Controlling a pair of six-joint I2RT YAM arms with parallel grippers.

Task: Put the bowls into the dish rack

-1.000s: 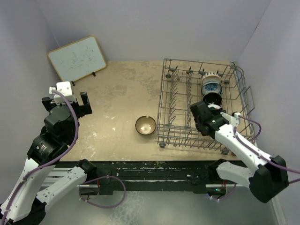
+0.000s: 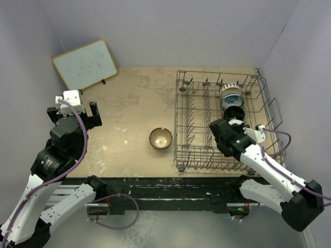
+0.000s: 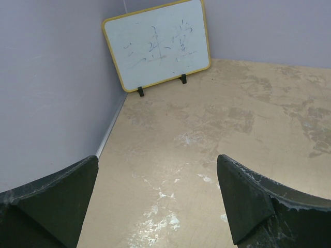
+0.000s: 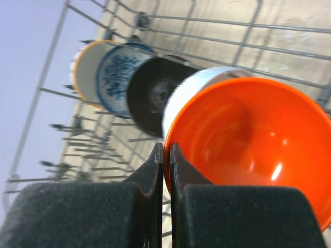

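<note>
My right gripper is shut on the rim of an orange bowl (image 4: pixel 253 134), which fills the right of the right wrist view. From above, the right arm hides that bowl. Directly behind it in the dish rack (image 2: pixel 192 150) comes a white bowl (image 4: pixel 187 93), then a black bowl (image 4: pixel 155 93), a blue-patterned bowl (image 4: pixel 115 77) and a cream bowl (image 4: pixel 87 72), standing on edge in a row. A brown bowl (image 2: pixel 161 138) rests on the table just left of the rack. Far left, my left gripper (image 2: pixel 74 111) stands open and empty above the table.
A whiteboard (image 2: pixel 85 64) leans against the back left wall. The table (image 2: pixel 126 103) between it and the rack is otherwise bare. Rack columns left of the row of bowls are empty, and a wall (image 2: pixel 305 103) rises close on the rack's right.
My right gripper moved slightly toward the front and to the left. The rack has slid slightly toward the front and left, its bowls with it. The left arm and the brown bowl are unmoved.
</note>
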